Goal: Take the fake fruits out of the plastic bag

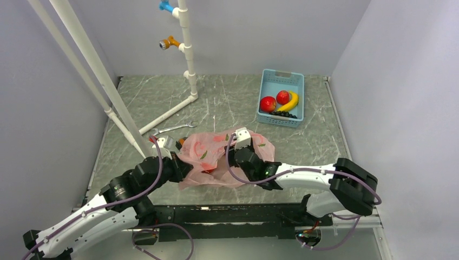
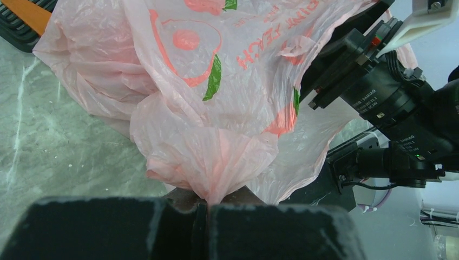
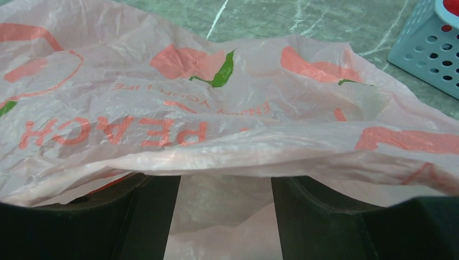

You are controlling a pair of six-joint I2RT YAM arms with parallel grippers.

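The pink plastic bag lies crumpled in the centre. My left gripper is shut on a bunched part of the bag at its left side. My right gripper reaches in under the bag's upper layer; its fingertips are partly hidden by the plastic, with a gap showing between the fingers, and what they hold, if anything, is hidden. A bit of red shows inside the bag in the top view.
A blue basket at the back right holds two red fruits, a banana and dark grapes. White pipes stand at the left, with a wrench and an orange tool behind the bag.
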